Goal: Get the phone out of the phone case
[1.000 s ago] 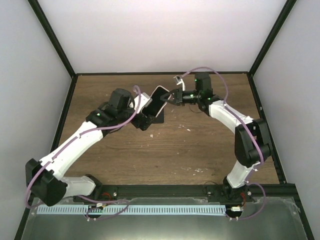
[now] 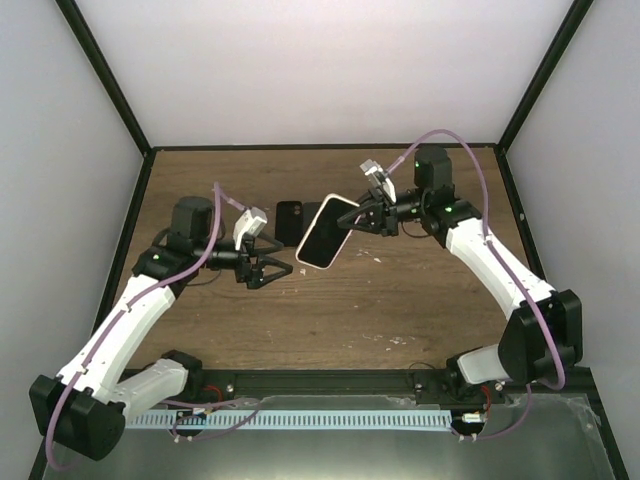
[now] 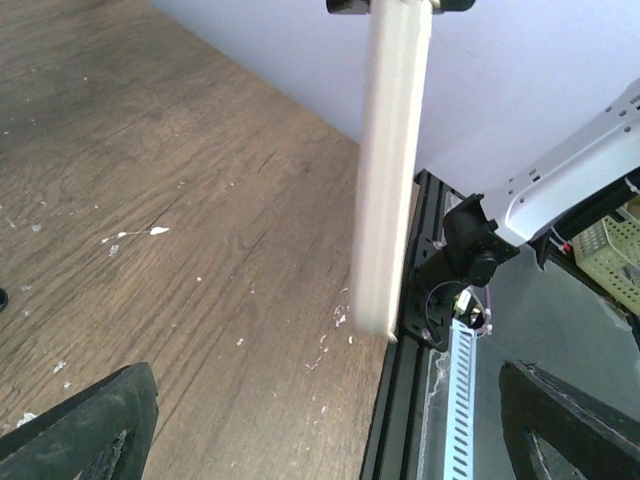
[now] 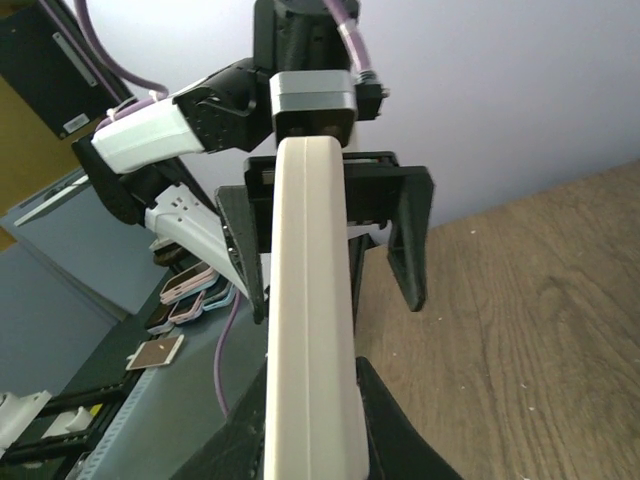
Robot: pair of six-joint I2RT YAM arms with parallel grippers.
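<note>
The phone in its white case [image 2: 324, 232] is held tilted in the air by my right gripper [image 2: 361, 216]. Its screen faces up in the top view, and its pale long edge [image 4: 314, 310] fills the middle of the right wrist view, with dark fingers behind it. My left gripper [image 2: 280, 259] stands open to the left of the phone, apart from it, with nothing between its fingers. In the left wrist view the case's edge [image 3: 386, 165] hangs upright beyond the open fingers.
Dark flat objects [image 2: 288, 221] lie on the wooden table [image 2: 330, 320] behind the held phone. The front of the table is clear apart from white flecks. Outside the table's frame, a stack of phones [image 4: 195, 290] shows in the right wrist view.
Since a second ago my left gripper has drawn away leftward from the phone. My right arm has moved right and toward the front, carrying the phone with it.
</note>
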